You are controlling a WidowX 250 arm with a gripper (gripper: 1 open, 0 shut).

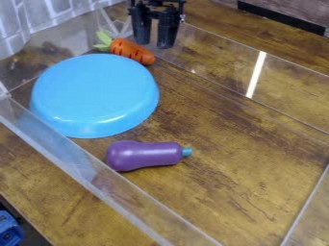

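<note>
A black gripper (154, 29) hangs at the top centre, open, its two dark fingers apart with nothing visible between them. Below and left of it an orange toy carrot (130, 52) with green leaves lies beside an upturned light blue plate (95, 94). A purple toy eggplant (144, 156) with a teal tip lies on the wooden surface in front of the plate.
Clear plastic walls (90, 192) edge the work area. The right half of the wooden floor (244, 163) is bare. A blue object (8, 231) shows at the lower left corner, outside the wall.
</note>
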